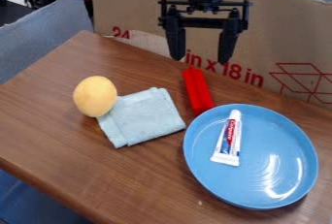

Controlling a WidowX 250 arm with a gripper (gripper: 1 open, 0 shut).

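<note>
My black gripper [201,46] hangs open at the top centre, nothing between its fingers, above a red block [199,89] that lies at the back of the table. A blue plate [273,170] at the right holds a white toothpaste tube [228,137]. A folded light-blue cloth [142,118] lies left of the plate, beside a yellow egg-shaped object [95,96].
A cardboard sheet [285,44] stands behind the table. The wooden table [65,150] is clear at the left and front. A grey padded surface [33,53] borders the left side.
</note>
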